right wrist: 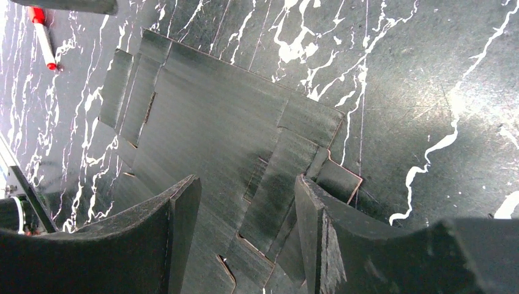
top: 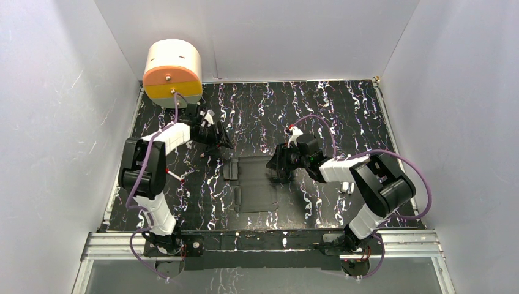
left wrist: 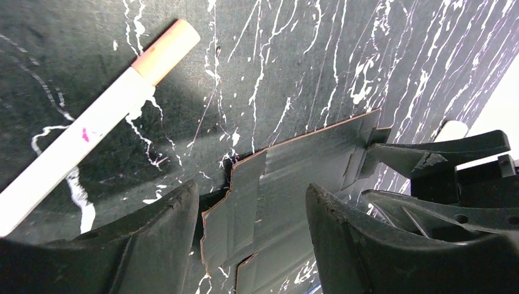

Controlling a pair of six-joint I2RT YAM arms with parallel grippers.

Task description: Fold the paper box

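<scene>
The dark paper box [top: 257, 184] lies mostly flat near the table's middle, small flaps along its left side. My left gripper [top: 224, 142] is beyond its upper left corner; in the left wrist view its fingers [left wrist: 160, 229] are spread, nothing held, with a flap of the box [left wrist: 306, 159] showing behind the gap. At the box's right edge is my right gripper [top: 275, 165]. From the right wrist view, its fingers [right wrist: 177, 226] stand apart, with a folded side panel [right wrist: 287, 165] visible between and below them; I see no grip on it.
An orange-ended white marker [left wrist: 104, 116] lies beside the box, under the left gripper. Another marker [top: 175, 176] with red ends lies further left. A rounded drawer cabinet [top: 173, 67] stands at the back left. Table beyond the box is clear.
</scene>
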